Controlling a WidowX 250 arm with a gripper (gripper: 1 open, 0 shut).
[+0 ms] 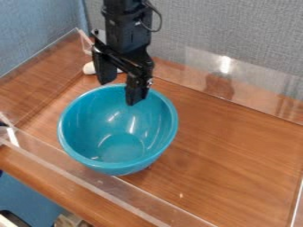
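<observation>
A large turquoise bowl (116, 140) sits on the wooden table, left of centre. The black gripper (120, 82) hangs just over the bowl's back rim, open, its two fingers spread apart with nothing seen between them. Its lower tips reach down to about the rim's height.
A small white object (90, 67) lies behind the arm at the back, mostly hidden. The right half of the wooden table (236, 160) is bare. Grey walls stand behind and to the left, and clear edging runs along the front and back.
</observation>
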